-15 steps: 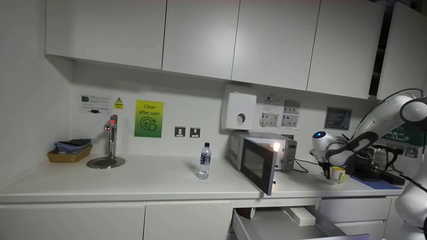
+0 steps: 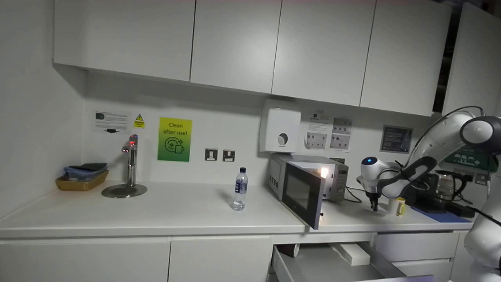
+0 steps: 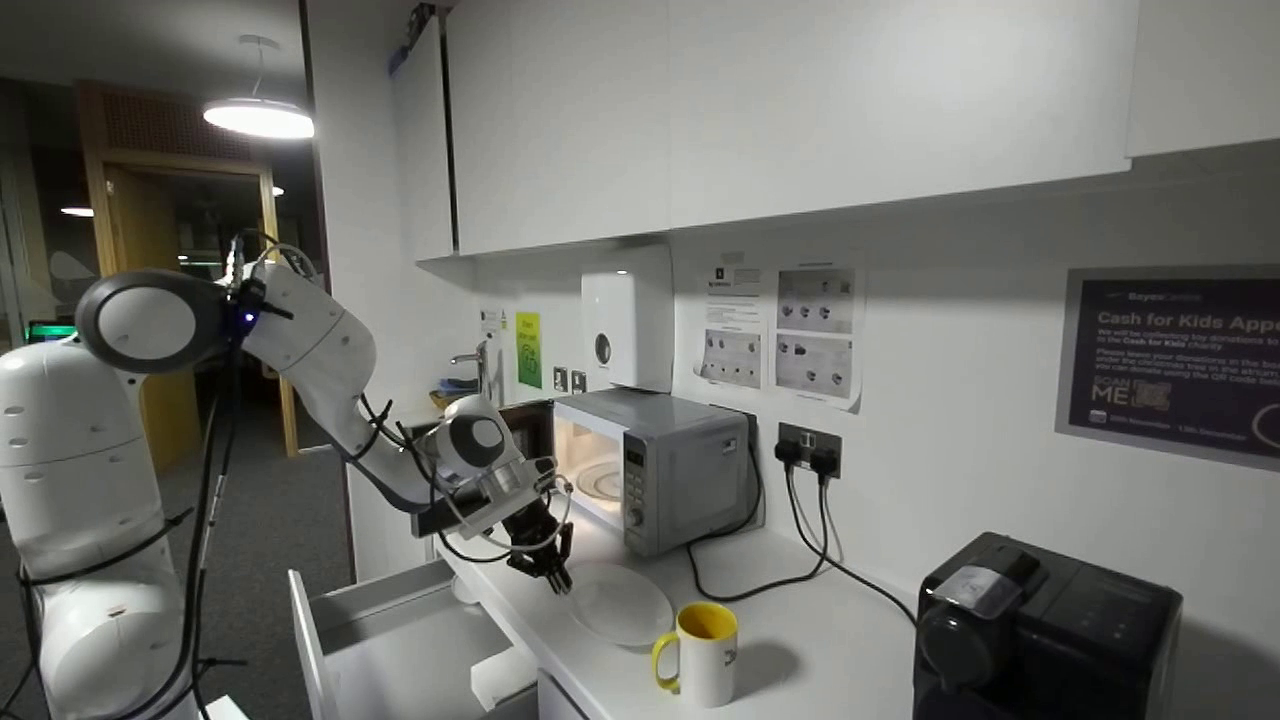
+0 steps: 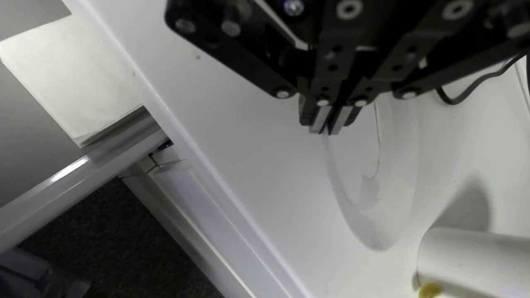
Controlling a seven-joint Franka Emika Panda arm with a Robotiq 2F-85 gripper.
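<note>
A pale round plate (image 3: 624,606) lies on the counter in exterior view 2. At its near-left rim is my gripper (image 3: 560,587), pointing down with its fingers together. In the wrist view the shut gripper meets the plate's edge (image 4: 368,235) at the fingertips; I cannot tell whether the thin rim lies between them. A white mug (image 3: 710,660) with a yellow inside and handle stands close to the plate, apart from the gripper. In exterior view 1 my gripper (image 2: 374,206) is low over the counter, left of the mug (image 2: 393,206).
The microwave (image 3: 690,462) is lit inside, its door (image 2: 303,192) swung open over the counter. Below, a drawer (image 2: 317,265) is pulled out with a white box (image 2: 354,254) inside. A water bottle (image 2: 240,190) stands farther left; a black coffee machine (image 3: 1044,636) is on the right.
My gripper has moved a short way left in exterior view 1, away from the mug. The mug, bottle, microwave door and drawer look unmoved.
</note>
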